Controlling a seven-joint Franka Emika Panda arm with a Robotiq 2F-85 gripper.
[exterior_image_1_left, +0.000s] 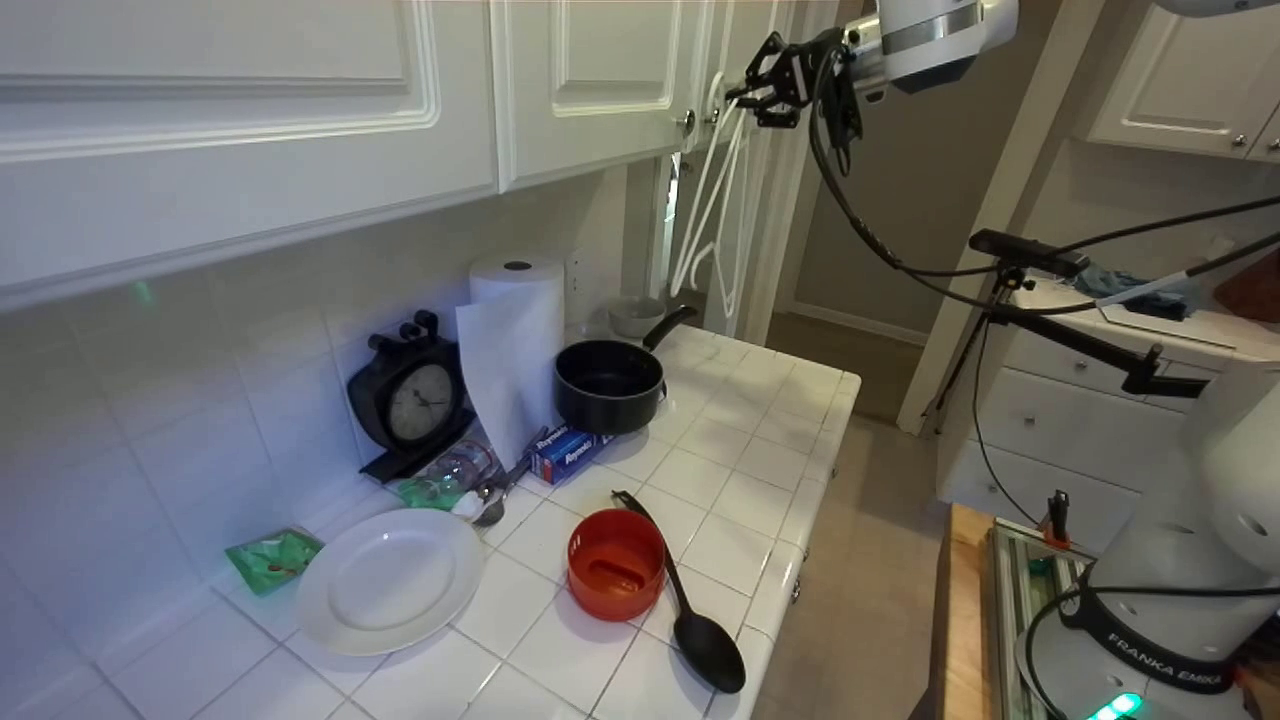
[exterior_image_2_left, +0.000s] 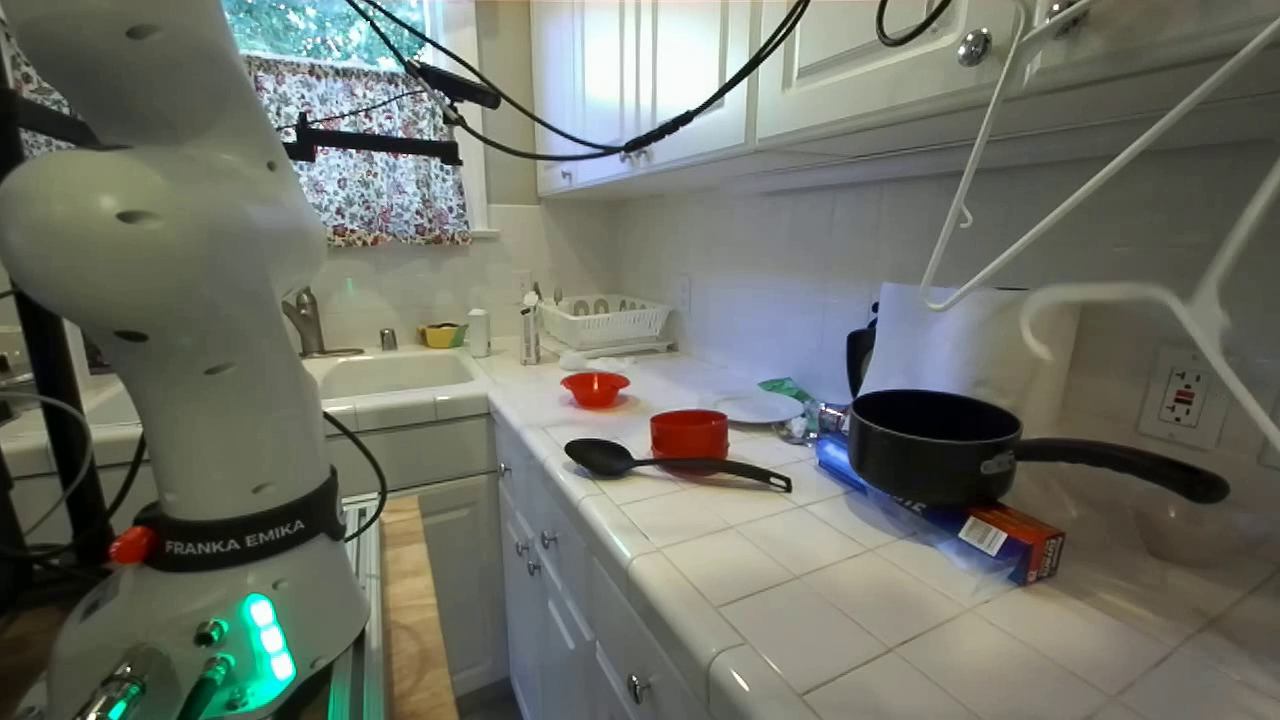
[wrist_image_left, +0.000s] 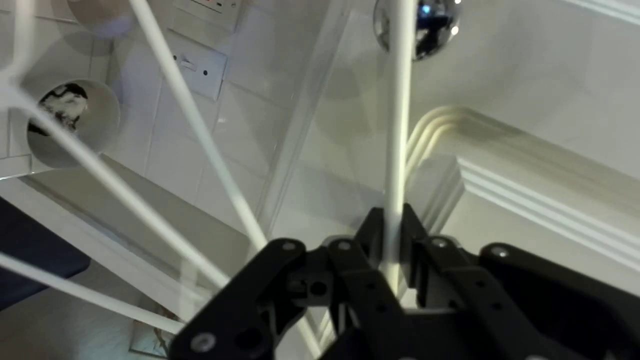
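Observation:
High by the upper cabinets, my gripper is shut on a thin white hanger. In the wrist view its bar runs lengthwise between the black fingers. More white bars cross the left of that view; how many hangers there are is hard to tell. A shiny cabinet knob appears just behind the held bar; whether the two touch cannot be told. Exterior view 2 shows the lower part of the white hangers at the upper right, but not my gripper.
Cabinet doors stand close beside the gripper. Below, the tiled counter carries a black pot, a paper towel roll, a red container, a black spoon and a white plate.

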